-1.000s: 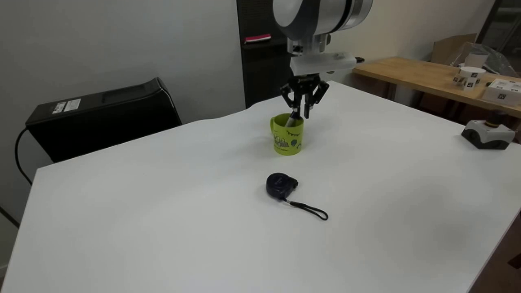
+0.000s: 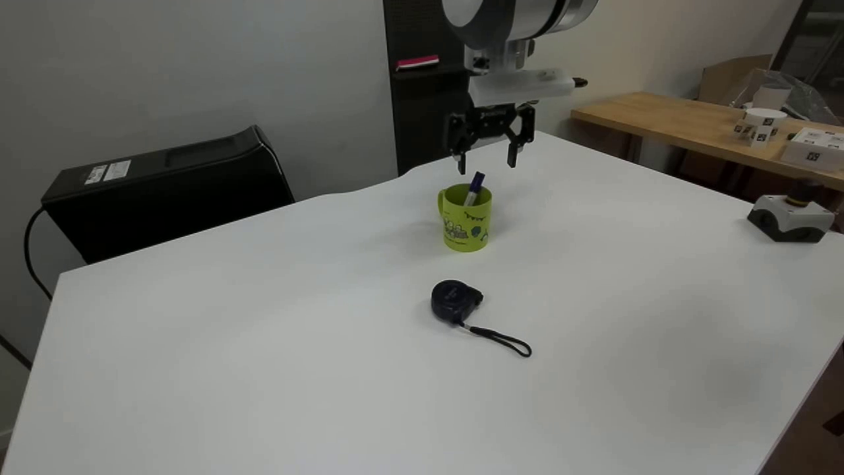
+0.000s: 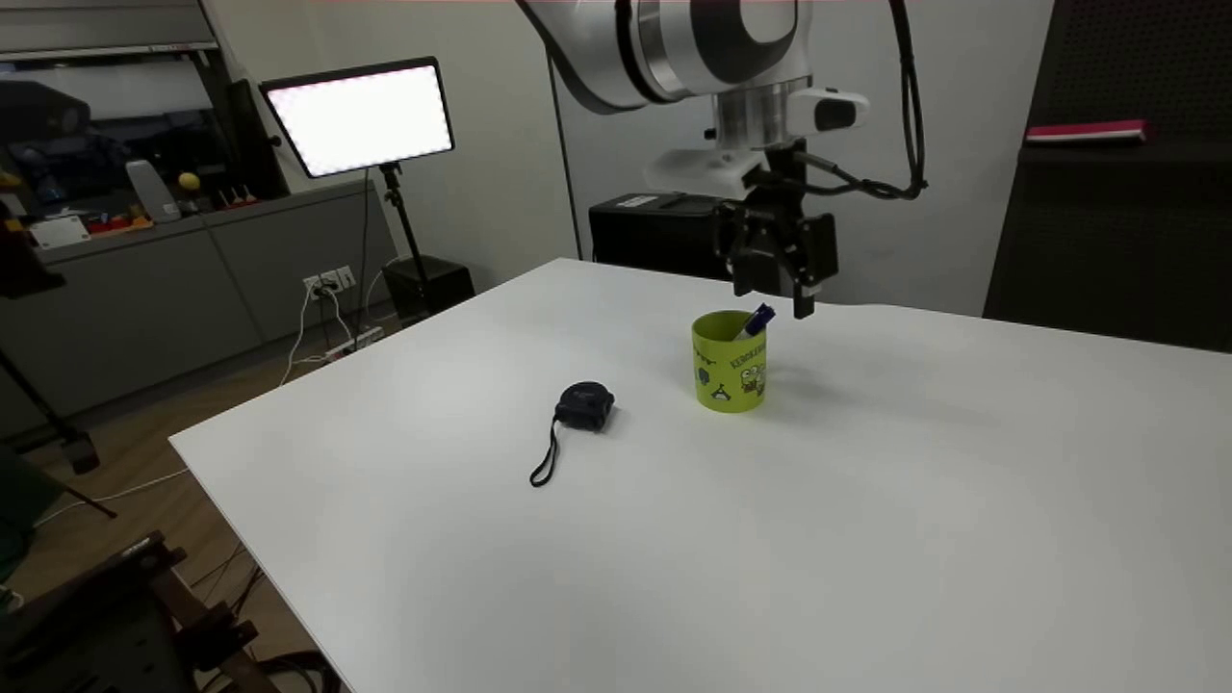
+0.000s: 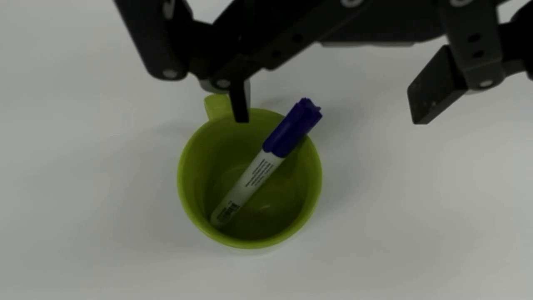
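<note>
A yellow-green mug [image 2: 465,229] with printed pictures stands upright on the white table. Leaning inside it is a white marker [image 4: 248,181] whose purple cap [image 4: 293,127] rests over the rim and pokes above it. My gripper [image 2: 487,163] is open just above the mug, its fingers wide apart with nothing between them. From the wrist view, one fingertip [image 4: 240,106] appears over the mug's rim near the handle [image 4: 217,106], while the other fingertip [image 4: 433,92] is well off to the right over bare table.
A black tape measure [image 2: 454,301] with a wrist strap lies on the table in front of the mug. A stop-button box [image 2: 791,215] sits at the right edge. Most of the white table [image 2: 237,356] is clear.
The gripper's fingers were close together around the marker's cap; they have spread apart and the gripper has risen slightly. The marker stays in the mug, and the mug has not moved.
</note>
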